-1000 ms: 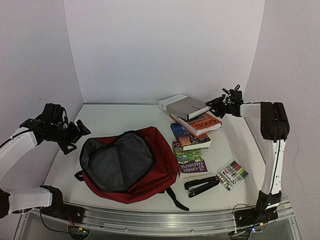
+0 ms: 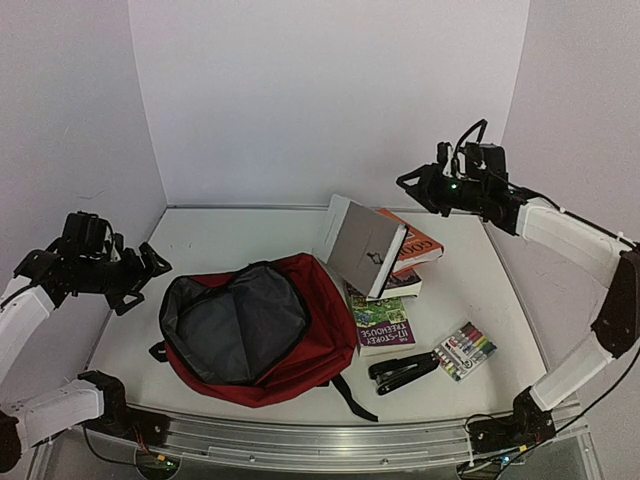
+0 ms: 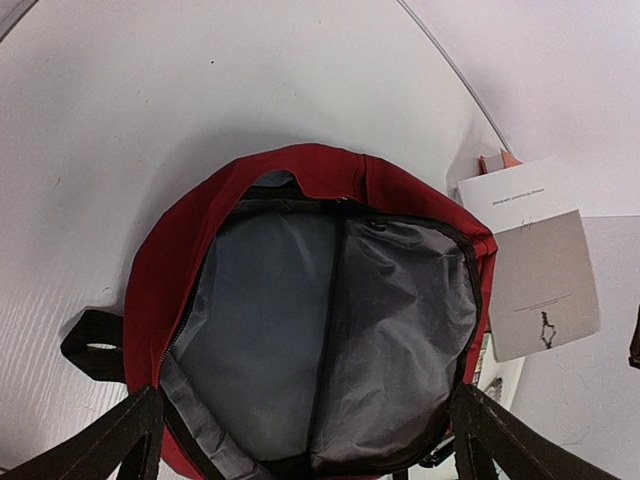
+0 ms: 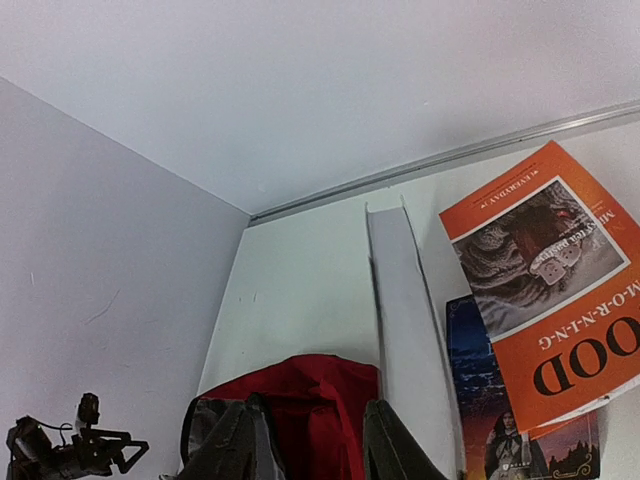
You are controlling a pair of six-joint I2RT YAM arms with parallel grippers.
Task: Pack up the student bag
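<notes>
The red backpack (image 2: 325, 310) lies unzipped, its grey inside (image 3: 270, 320) empty. A large grey-and-white book (image 2: 362, 247) stands tilted up on edge beside the bag, among the other books; the right wrist view shows it (image 4: 412, 350) nearly edge-on. My right gripper (image 2: 415, 190) is raised up and right of this book, apart from it, open and empty. An orange book (image 4: 545, 285) lies over a dark blue one (image 4: 478, 370), with a green-purple book (image 2: 382, 325) nearer the front. My left gripper (image 2: 148, 280) hangs open left of the bag, holding nothing.
A black stapler (image 2: 403, 372) and a pack of coloured markers (image 2: 464, 350) lie at the front right. A black strap (image 2: 352, 398) trails from the bag to the front edge. The table's back left and right side are otherwise clear.
The grey-and-white book has gone from lying flat on the pile to standing tilted, nearer the bag. My right gripper has risen away from the book's edge. The left arm has shifted slightly left.
</notes>
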